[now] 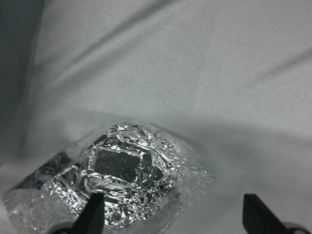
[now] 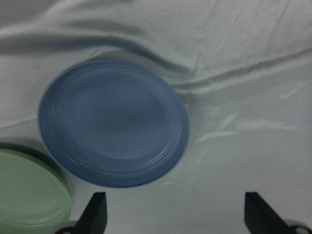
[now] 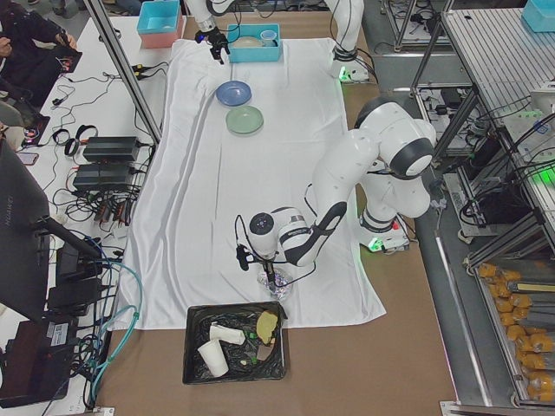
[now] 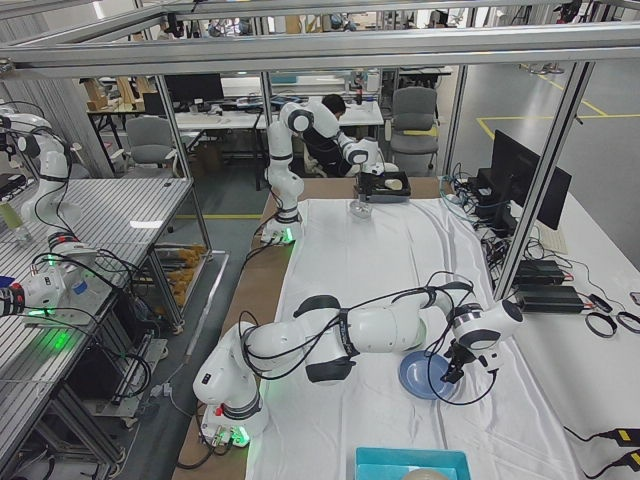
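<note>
A crumpled clear plastic wrapper with shiny foil [image 1: 117,170] lies on the white cloth just in front of the black lined bin. My left gripper is open over it, the wrapper between and beyond the fingertips in the wrist view. In the camera left view the bin [image 3: 189,342] holds white cups and a yellow piece. My right gripper stands open above the cloth at the far end, by a blue plate [image 2: 114,124] and a green plate [image 2: 27,195].
A blue container [image 3: 256,55] with items stands at the far end of the cloth [image 3: 191,217]. The middle of the cloth is clear. A monitor, cables and electronics line one side; metal frames stand around.
</note>
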